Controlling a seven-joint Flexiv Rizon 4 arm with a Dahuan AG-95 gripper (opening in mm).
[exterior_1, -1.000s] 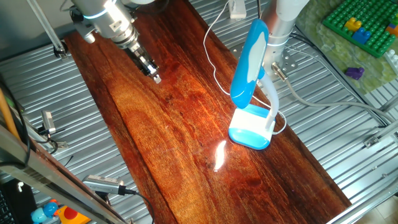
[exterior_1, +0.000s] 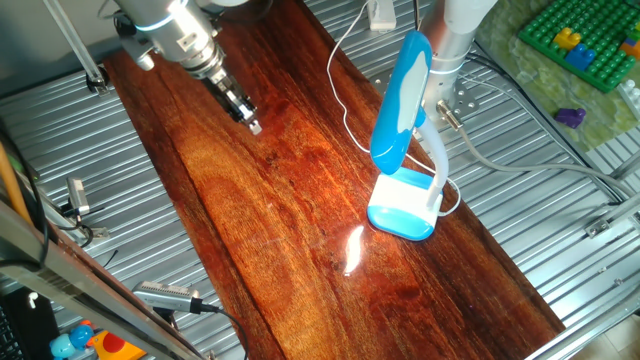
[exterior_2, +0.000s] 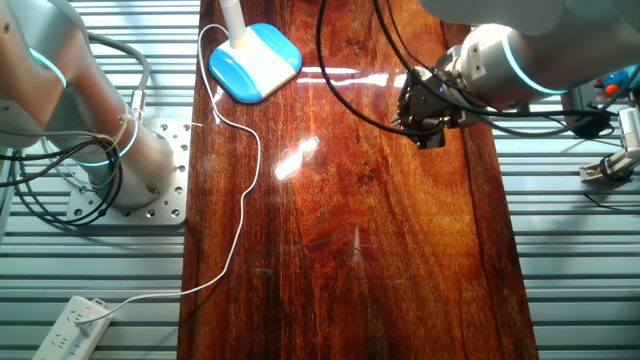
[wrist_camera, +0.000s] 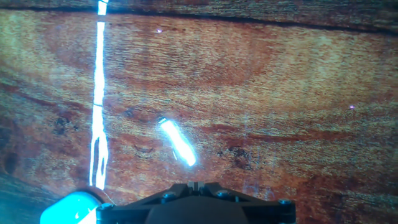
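A blue and white desk lamp (exterior_1: 403, 95) stands on the dark wooden board, its base (exterior_2: 255, 62) near the board's edge on the robot-base side. Part of that blue base (wrist_camera: 71, 207) shows at the lower left in the wrist view. My gripper (exterior_1: 254, 127) is over the wood, well apart from the lamp. From the other side, the gripper (exterior_2: 430, 138) appears near the board's opposite edge. Its black fingers (wrist_camera: 180, 190) meet at the bottom of the wrist view, and nothing shows between them.
The wooden board (exterior_2: 350, 260) is otherwise bare, with bright light reflections. A white cable (exterior_2: 240, 215) runs from the lamp to a power strip (exterior_2: 70, 330). Beyond the board lie a green brick plate (exterior_1: 590, 45) and a camera (exterior_1: 168, 296) beside the edge.
The arm and gripper have shifted only very slightly in exterior view 1. The lamp and board stay as they were.
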